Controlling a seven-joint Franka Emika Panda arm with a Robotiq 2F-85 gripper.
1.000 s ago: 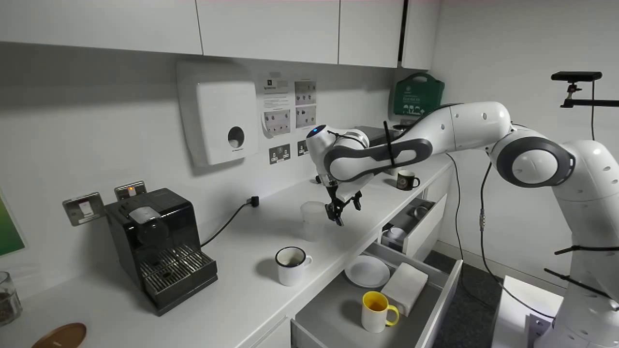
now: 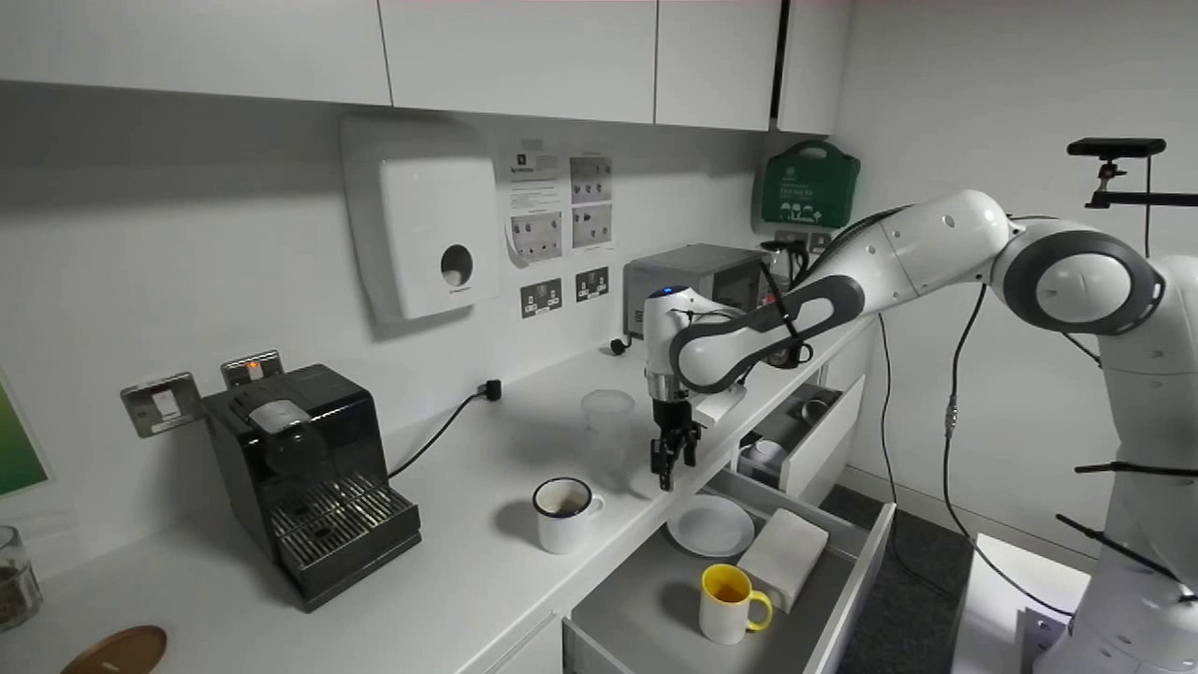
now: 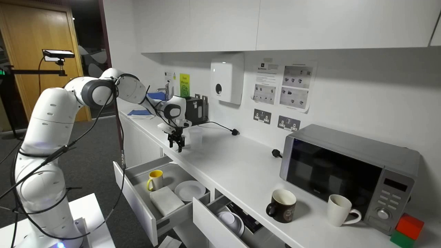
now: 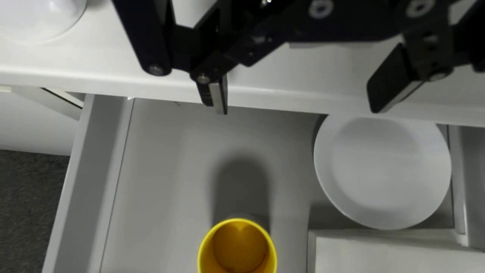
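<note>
My gripper (image 2: 674,466) hangs above the front edge of the counter, pointing down. In the wrist view its fingers (image 4: 218,93) stand wide apart, with nothing between them. Below, in the open drawer (image 2: 663,567), a white mug with a yellow inside (image 2: 724,607) stands upright. A white plate (image 4: 384,170) lies in the same drawer, beside a pale box-like block (image 2: 783,556). On the counter, a white enamel mug with a dark rim (image 2: 562,517) is left of the gripper in exterior view 1. Behind the gripper stands a translucent plastic cup (image 2: 607,427).
A second open drawer (image 3: 215,223) holds white crockery. Farther along the counter are a black mug (image 3: 282,206), a white mug (image 3: 339,210), a microwave (image 3: 351,173) and stacked red and green blocks (image 3: 407,231). A coffee machine (image 2: 314,472) stands at the other end.
My gripper has come down and toward the counter's front edge, turning from a tilt to point more straight down. The mugs, cup and drawers have not moved.
</note>
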